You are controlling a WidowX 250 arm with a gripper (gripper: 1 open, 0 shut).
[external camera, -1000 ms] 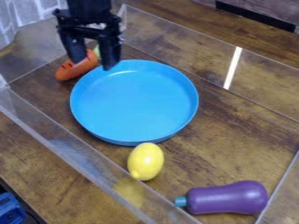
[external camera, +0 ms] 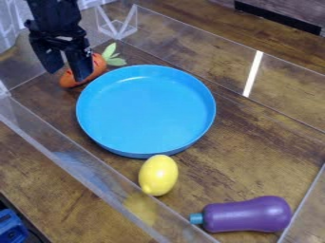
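My black gripper hangs at the upper left, open, its fingers just over an orange toy carrot with green leaves, partly hidden behind it. To the right of the carrot lies a round blue plate, empty.
A yellow lemon lies below the plate, and a purple toy eggplant at the lower right. Clear plastic walls edge the wooden surface, with a blue object outside at lower left. The right side of the surface is mostly bare.
My gripper has moved left from above the plate's upper edge to the carrot, and lower. The plate, lemon and eggplant have not moved.
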